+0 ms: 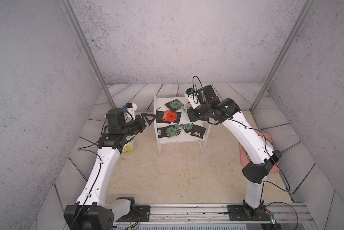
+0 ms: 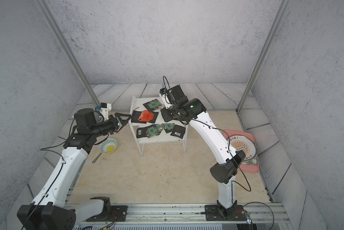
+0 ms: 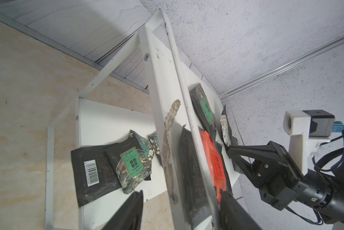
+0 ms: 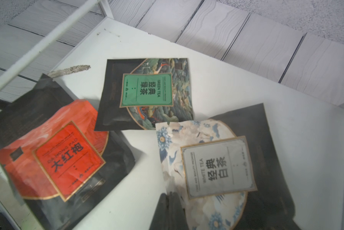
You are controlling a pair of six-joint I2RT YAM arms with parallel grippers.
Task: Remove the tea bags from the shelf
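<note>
On the upper level of the white shelf (image 4: pixel 310 115) lie a red Da Hong Pao tea bag (image 4: pixel 70 161), a green tea bag (image 4: pixel 147 90) and a white tea bag (image 4: pixel 219 168). The lower level carries several black and green tea bags (image 1: pixel 173 131). At the left edge, my left gripper is shut on the shelf's side frame (image 3: pixel 156 84), with the fingers on either side of it. My right gripper is shut over the upper level, its tips at the left edge of the white tea bag, nothing visible between them.
A patterned bowl (image 2: pixel 107 145) stands on the floor left of the shelf, a spoon (image 2: pixel 96 158) beside it. To the right lies a pink tray (image 2: pixel 252 167) with a round plate (image 2: pixel 239 146). The floor in front of the shelf is clear.
</note>
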